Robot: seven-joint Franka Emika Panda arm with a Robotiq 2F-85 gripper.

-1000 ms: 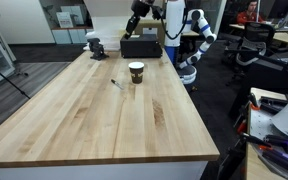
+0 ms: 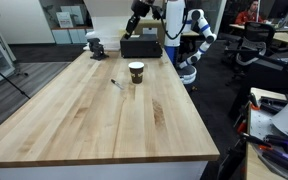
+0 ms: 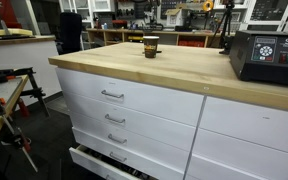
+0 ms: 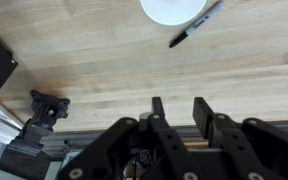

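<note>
A dark paper cup (image 2: 136,73) with a white rim stands upright on the wooden table (image 2: 94,110); in the wrist view its pale round top (image 4: 172,8) is cut off by the upper edge. Beside it lies a marker (image 4: 196,24), dark at one end and light grey along the body, seen as a small stick in the first exterior view. My gripper is open, its two black fingers apart with bare wood showing between them. It hovers over the table, clear of the cup and the marker.
A black box-shaped device (image 3: 269,57) stands on the table, at the far end in the first exterior view. A small black clamp-like stand (image 4: 44,108) sits near the table edge in the wrist view. The table's near half is bare.
The arm by the black device shifts only slightly at the far end. Cup and marker stay where they were.
</note>
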